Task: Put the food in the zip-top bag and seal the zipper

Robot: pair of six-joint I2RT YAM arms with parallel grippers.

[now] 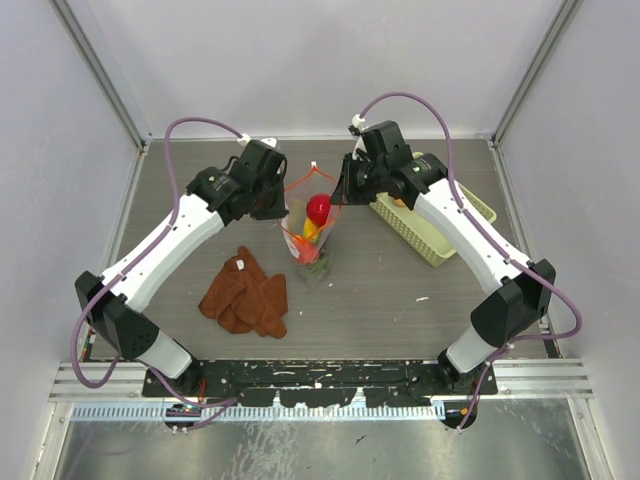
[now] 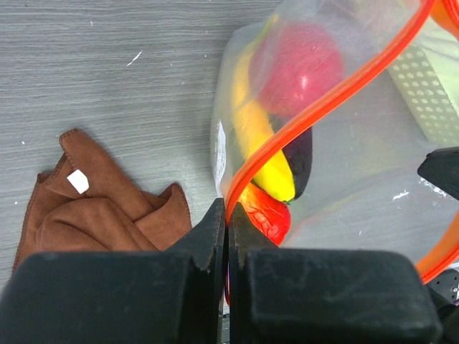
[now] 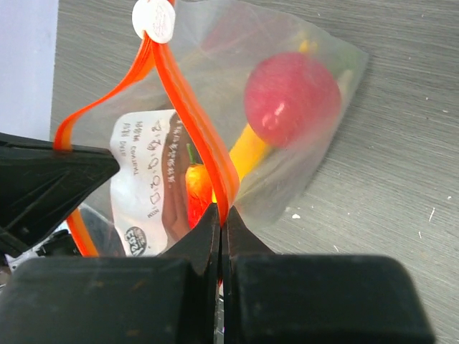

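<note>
The clear zip top bag (image 1: 300,240) with an orange zipper rim stands mid-table, its mouth open between my grippers. Inside are a red round food (image 1: 318,209), a yellow banana-like piece (image 2: 275,172), a dark piece (image 2: 300,161) and a red-orange pepper (image 3: 198,190). My left gripper is shut on the bag's zipper rim at one side. My right gripper is shut on the rim at the other side.
A brown cloth (image 1: 245,300) lies front left of the bag. A pale green basket (image 1: 430,240) with food stands at the right behind my right arm. The front middle of the table is clear.
</note>
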